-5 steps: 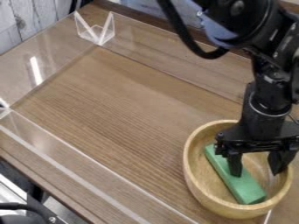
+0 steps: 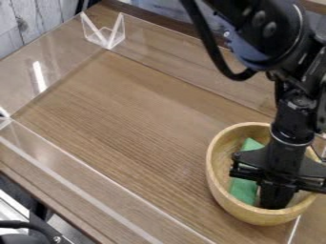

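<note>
A round wooden bowl [image 2: 222,177] sits on the right side of the wooden table. My black gripper [image 2: 273,191] is down inside the bowl, covering much of its interior. A green object [image 2: 249,151] shows behind and left of the gripper's fingers. The fingertips are low in the bowl and dark, so whether anything is between them is hard to see.
The left and middle of the table are mostly clear. A clear plastic bracket [image 2: 105,31] stands at the back left, with another piece at the left edge. Strips of clear tape run along the table's edges.
My gripper has moved down into the bowl and slightly toward the front left. The green object now shows less, mostly behind the gripper.
</note>
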